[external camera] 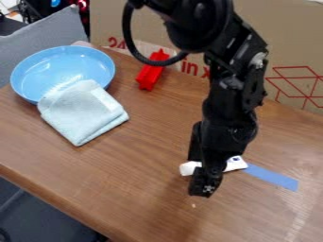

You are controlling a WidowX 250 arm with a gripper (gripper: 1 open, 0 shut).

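Note:
The black gripper (205,175) is low over the wooden table (127,180) at the right of centre, its fingers pointing down and open. A small white object (232,163) lies on the table at the gripper, partly hidden behind its fingers; I cannot tell whether it is between them. A strip of blue tape (273,179) runs to the right from beside it.
A blue plate (60,66) and a folded pale cloth (83,115) sit at the left. A red object (151,72) stands at the back near the cardboard (285,47). The table's middle and front are clear.

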